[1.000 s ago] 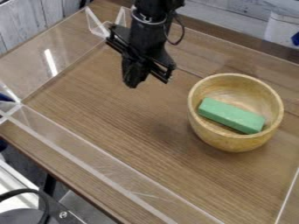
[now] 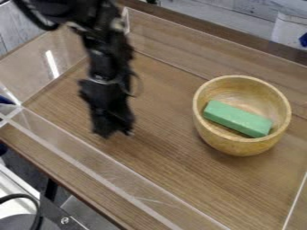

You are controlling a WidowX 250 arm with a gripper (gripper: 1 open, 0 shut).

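Observation:
My black gripper [image 2: 110, 122] is blurred by motion, low over the left-middle of the wooden table; I cannot make out its fingers or anything between them. To its right sits a round light wooden bowl [image 2: 217, 138] with a green block [image 2: 238, 119] lying inside it.
The wooden tabletop [image 2: 144, 189] is bare in front of the gripper and around the bowl. A clear strip [image 2: 96, 181] runs along the left front, near the table's edge and some dark cables. A white object shows at the top right corner.
The arm has moved down and to the left from the back middle of the table toward the near left. The bowl and green block have not moved.

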